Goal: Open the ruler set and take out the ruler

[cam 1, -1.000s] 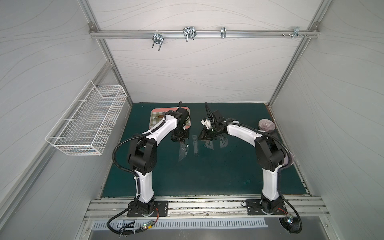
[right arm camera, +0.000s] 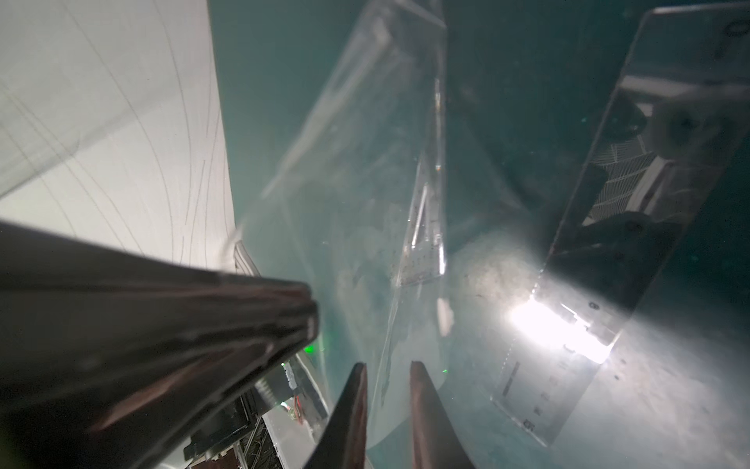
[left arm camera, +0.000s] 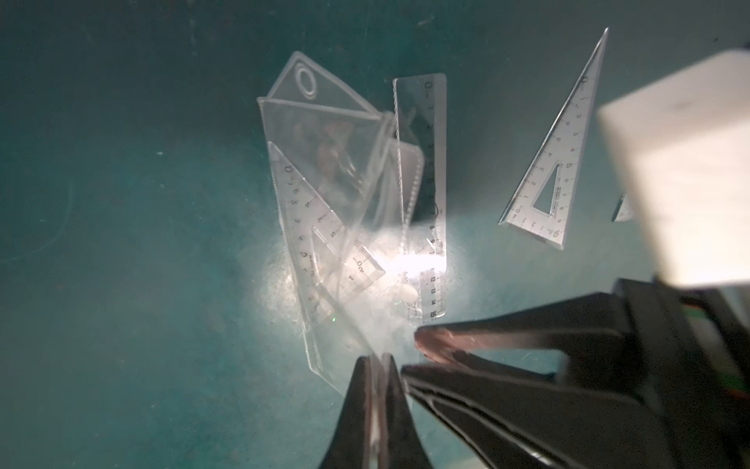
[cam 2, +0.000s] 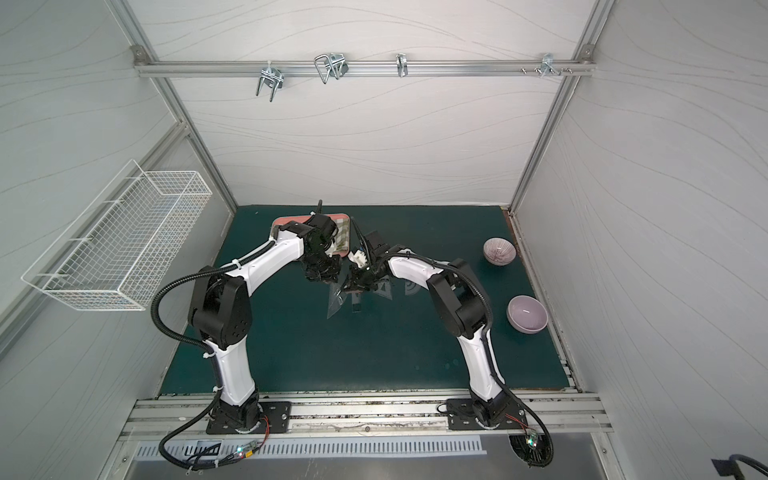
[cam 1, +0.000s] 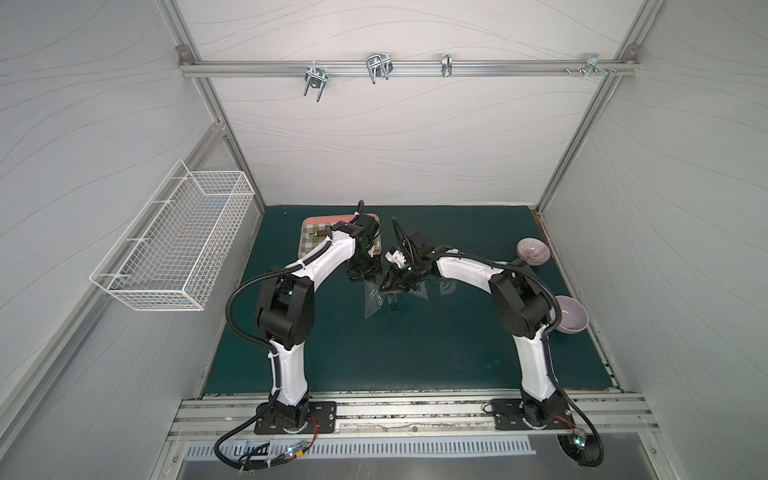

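Note:
The clear plastic pouch hangs from my left gripper, which is shut on its thin edge. One set square shows inside the pouch. My right gripper is open, with a pouch edge showing between its fingertips in the right wrist view; contact cannot be told. From the right, its fingers come close beside my left fingertips in the left wrist view. A clear straight ruler lies on the green table to the right of the pouch.
Another set square and a protractor lie right of the ruler, partly under the right arm. A pink tray stands behind the left arm. Two bowls are at the right edge. The front table is clear.
My right gripper has moved left and slightly toward the front, up to the pouch, and now covers part of the ruler. The left gripper and pouch have shifted slightly right.

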